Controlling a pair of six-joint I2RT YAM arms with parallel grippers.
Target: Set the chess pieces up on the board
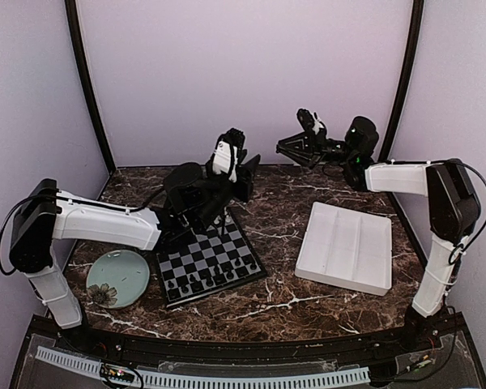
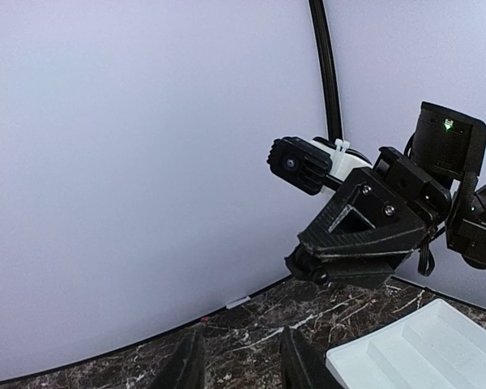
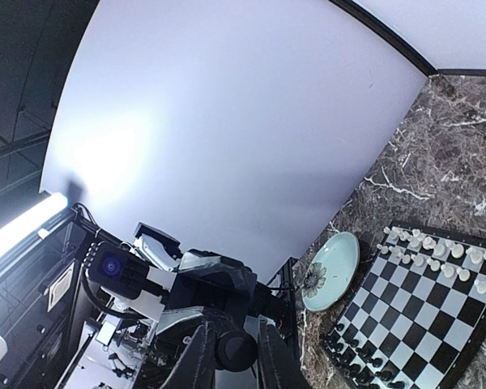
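The chessboard [image 1: 204, 258] lies left of the table's centre. Black pieces [image 1: 213, 278] stand along its near side; white pieces [image 3: 445, 258] fill the opposite side, mostly covered by my left arm in the top view. My right gripper is raised over the back of the table, right of the board, shut on a dark chess piece [image 3: 236, 350] whose round end faces the camera; its type cannot be told. Past the board's back right corner, my left gripper hangs in the air, open and with nothing visible between its fingers.
An empty white tray [image 1: 373, 279] with raised dividers sits on the right. A pale green plate [image 1: 130, 271] with a flower print lies left of the board. Marble tabletop [image 1: 279, 312] is free between board and tray and along the front.
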